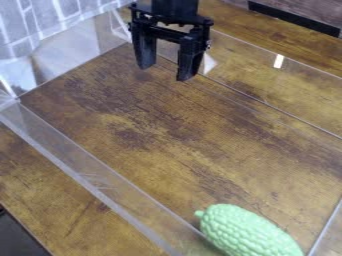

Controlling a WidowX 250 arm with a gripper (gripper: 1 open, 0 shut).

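Observation:
My black gripper (pixel 166 60) hangs at the top centre of the camera view, over the back of the wooden surface, its two fingers apart with nothing between them. A pale green, bumpy vegetable (pixel 249 231), like a bitter melon, lies at the bottom right near the front, well apart from the gripper.
Clear plastic walls (pixel 90 172) border the wooden work surface (pixel 167 135), which is bare through the middle. A light quilted cloth (pixel 54 35) is at the top left. A small white object behind the gripper is too hidden to make out.

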